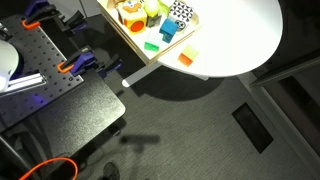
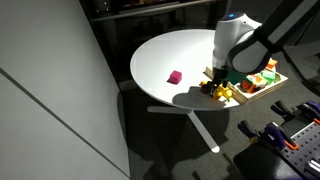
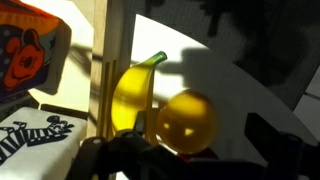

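Note:
In the wrist view a yellow banana-shaped piece (image 3: 134, 90) lies along the outer side of the wooden tray wall. Right beside it is a round yellow-orange piece (image 3: 187, 122), with a bit of something red under its lower edge. My gripper is open, its dark fingers (image 3: 264, 137) on either side of the lower frame. The round piece shows in the gap between them; whether they touch it, I cannot tell. From the second exterior view, the white arm (image 2: 234, 45) reaches down to the yellow pieces (image 2: 221, 93) at the tray's near end.
Several blocks fill the wooden tray (image 1: 126, 39). A picture cube (image 3: 24, 48) and a white printed cube (image 3: 38, 138) sit inside it. On the white round table (image 2: 150, 60) a magenta cube (image 2: 175, 76) stands apart, with clear surface around it. The table edge is close by.

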